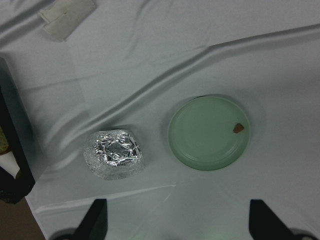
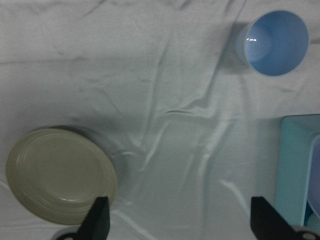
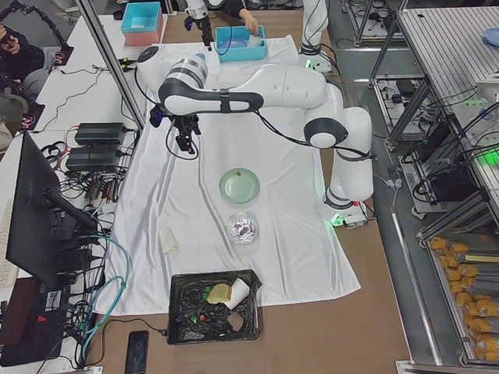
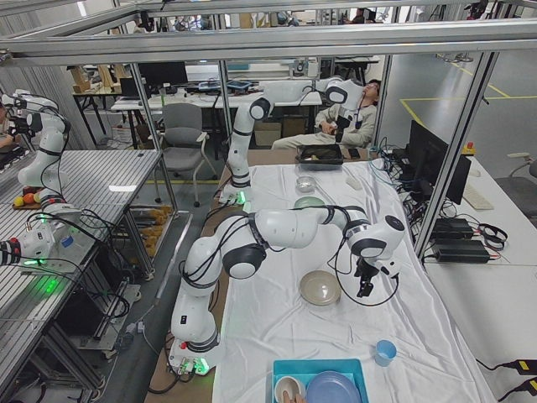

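Note:
A green plate (image 1: 205, 135) with a small brown bit (image 1: 238, 128) lies on the white cloth beside a crumpled foil dish (image 1: 113, 155). My left gripper hangs over them, open and empty. My right gripper is also open and empty, above the cloth between a beige plate (image 2: 61, 175) and a blue bin (image 2: 295, 135). A blue cup (image 2: 272, 42) stands past that bin's corner.
A black tray (image 3: 179, 312) holding food-like scraps and white items sits at one end. A pale flat item (image 3: 168, 240) lies near it. A monitor (image 3: 35, 218) and cables line one side; a metal bench is opposite.

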